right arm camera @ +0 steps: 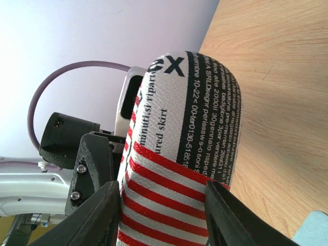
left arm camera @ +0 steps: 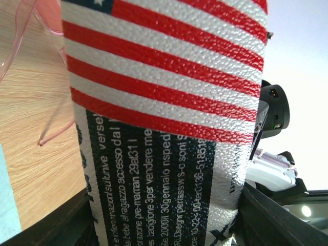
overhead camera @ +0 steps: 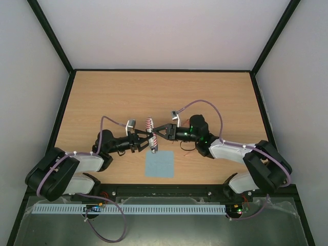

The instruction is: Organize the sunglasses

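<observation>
A soft sunglasses case (overhead camera: 150,124) with red and white stripes and dark printed panels is held level between my two grippers, its length running front to back, above the table. My right gripper is shut on the case, its fingertips against both sides. My left gripper has its fingers at either side of the case's printed part (left arm camera: 154,179); the case covers the gap, so its grip cannot be judged. Sunglasses with reddish lenses and a clear pinkish frame (left arm camera: 56,138) lie on the wood, partly hidden by the case; in the top view the right arm covers most of them.
A light blue cloth (overhead camera: 160,164) lies flat on the table just in front of the grippers. The wooden table (overhead camera: 154,92) is bare toward the back and the far right. Purple cables (overhead camera: 221,120) loop above both arms.
</observation>
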